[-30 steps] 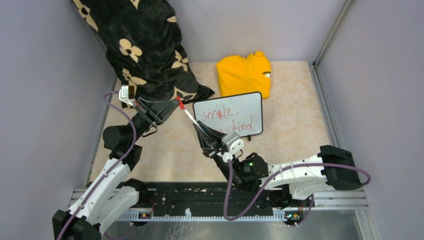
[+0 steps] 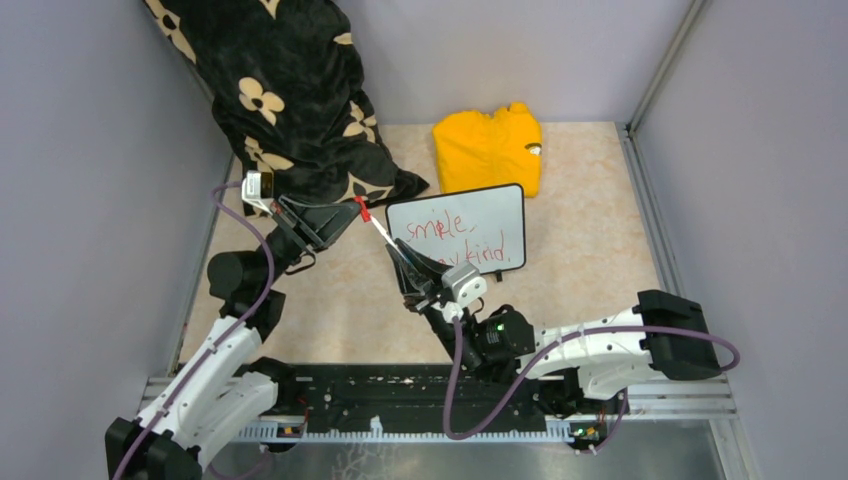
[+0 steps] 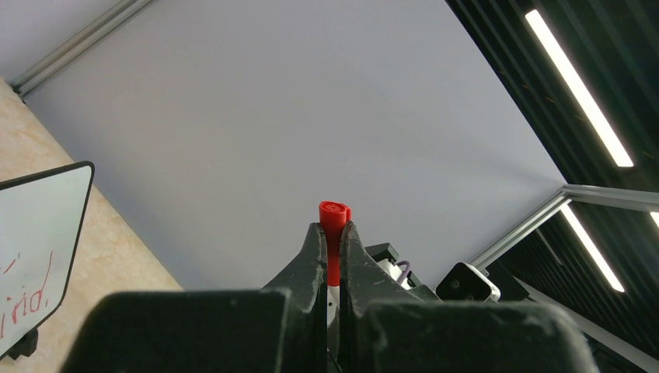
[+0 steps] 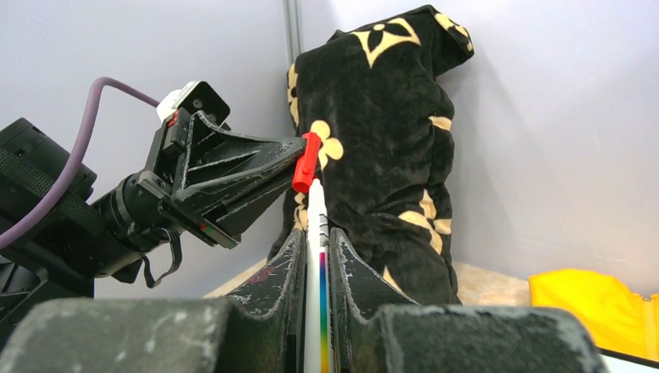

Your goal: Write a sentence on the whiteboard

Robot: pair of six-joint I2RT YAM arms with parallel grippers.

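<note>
The whiteboard bears red handwriting reading "smile," with a second line ending in "kind", its start hidden by the right arm. My right gripper is shut on a white marker, whose bare tip points up and left, clear of the board. At the fingertips of my left gripper, shut, sits a red cap. The cap's lower end meets or nearly meets the marker's tip. Whether the tip has entered the cap, I cannot tell.
Behind the board lies a folded yellow cloth. A black blanket with tan flowers fills the back left corner. Bare table shows to the right of the board, and grey walls enclose the area.
Almost nothing differs. The left gripper and red cap have shifted very slightly to the right, near the marker's tip; the right arm looks nearly still.
</note>
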